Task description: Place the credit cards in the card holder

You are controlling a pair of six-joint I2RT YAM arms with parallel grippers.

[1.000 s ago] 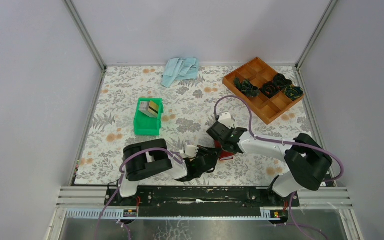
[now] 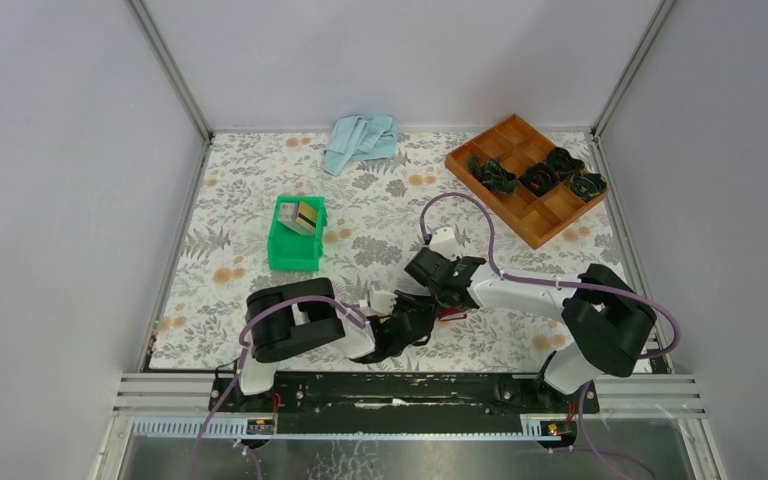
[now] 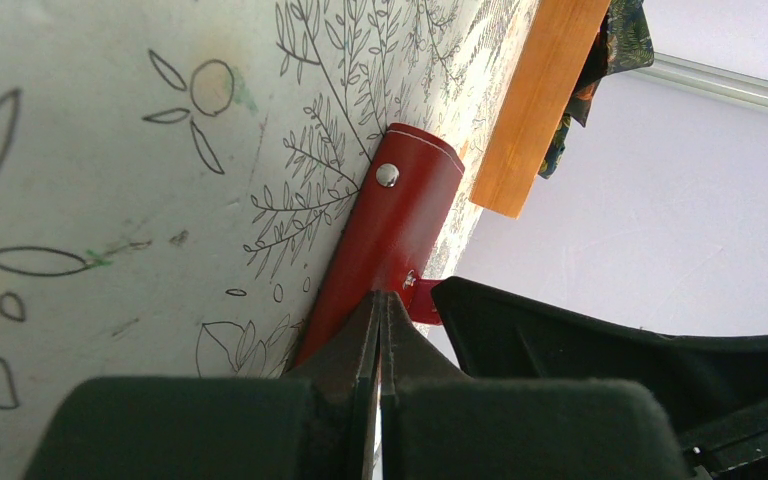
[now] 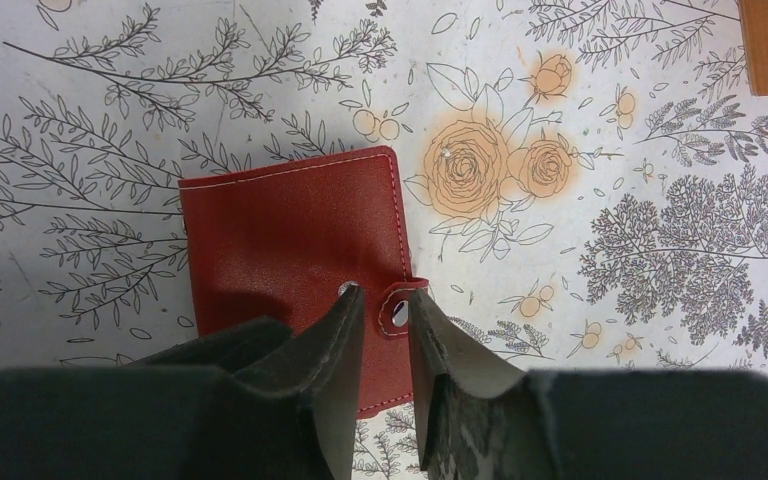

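Observation:
The red leather card holder (image 4: 290,240) lies on the floral mat beneath both grippers, mostly hidden in the top view (image 2: 452,314). My left gripper is shut low against its side, nothing seen between the fingers. My right gripper is over the holder at its snap tab (image 4: 400,312), its fingers part open around that tab; whether they touch it I cannot tell. In the top view, a stack of cards (image 2: 297,218) sits in the green basket (image 2: 295,258).
A wooden compartment tray (image 2: 535,215) with dark fabric rolls stands at the back right. A light blue cloth (image 2: 360,145) lies at the back. The middle left of the mat holds the green basket.
My right gripper has shifted slightly left over the card holder since a second ago. The left arm has not visibly moved.

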